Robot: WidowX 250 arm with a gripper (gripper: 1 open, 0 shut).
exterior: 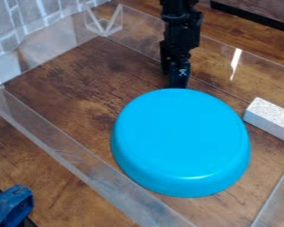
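Note:
My black gripper (176,71) reaches down from the top of the view to just behind a large bright blue round object (180,140), which fills the lower middle of the clear-walled enclosure. The fingertips are low, close by the far rim of the blue object and partly hidden, so whether they are open or shut, or touch it, is unclear.
A white speckled block (270,119) lies at the right. Clear walls surround the wooden floor (71,86), whose left part is bare. A blue item (10,207) sits outside at the lower left, and a pale grid-patterned surface is at the upper left.

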